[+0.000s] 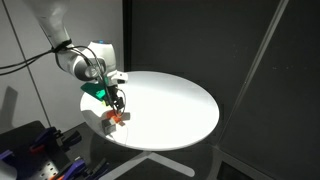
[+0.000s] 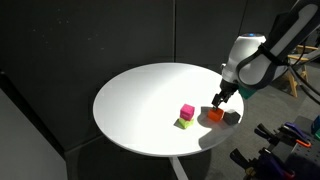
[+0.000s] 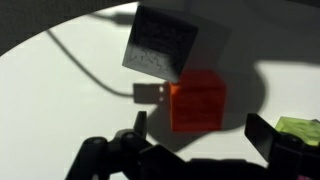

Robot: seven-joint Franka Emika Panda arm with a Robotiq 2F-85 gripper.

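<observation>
A red-orange cube [image 3: 197, 103] lies on the white table, centred ahead of the fingers in the wrist view. My gripper is open, its two dark fingers spread wide to either side of that cube's near end, nothing held. From the side, the gripper [image 2: 217, 103] is low over the red-orange cube [image 2: 215, 115]. A black cube [image 3: 160, 42] sits close to the red-orange one, near the table's edge. A pink cube [image 2: 187, 111] rests on a yellow-green cube [image 2: 184, 123] beside them; part of the yellow-green cube [image 3: 300, 128] shows by the right finger.
The round white table [image 1: 170, 105] is bare over most of its surface, away from the arm. Its curved edge runs close to the black cube. A cable from the arm [image 1: 88, 62] loops above the workspace.
</observation>
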